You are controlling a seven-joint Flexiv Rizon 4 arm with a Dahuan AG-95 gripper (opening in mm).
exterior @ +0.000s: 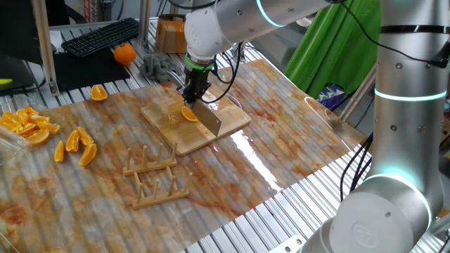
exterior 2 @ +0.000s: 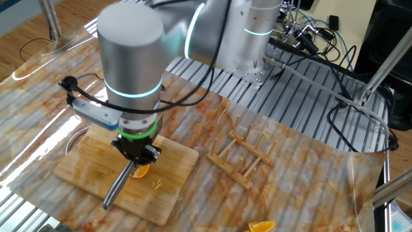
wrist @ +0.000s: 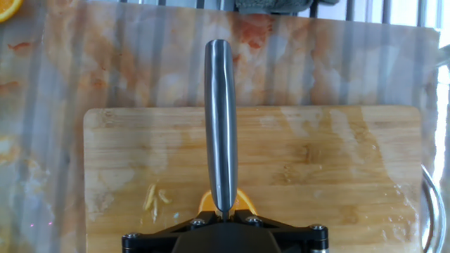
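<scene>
My gripper (exterior: 193,97) is shut on a broad-bladed knife, low over the wooden cutting board (exterior: 169,137). The knife's blade (exterior: 209,118) slants down to the right in exterior view 1. Its steel handle (wrist: 220,119) points away from the gripper in the wrist view and toward the lower left in exterior view 2. Right by the blade, a cut orange piece (exterior: 188,114) lies on the board, partly hidden behind the knife and fingers (exterior 2: 140,171). Whether the edge touches the orange cannot be told.
Beside the board stands a wooden peg rack (exterior: 156,176). Orange wedges (exterior: 73,143) lie loose to the left, near a heap of orange pieces (exterior: 28,126). A whole orange (exterior: 124,54) rests by the keyboard (exterior: 102,36). Between rack and front edge the table is bare.
</scene>
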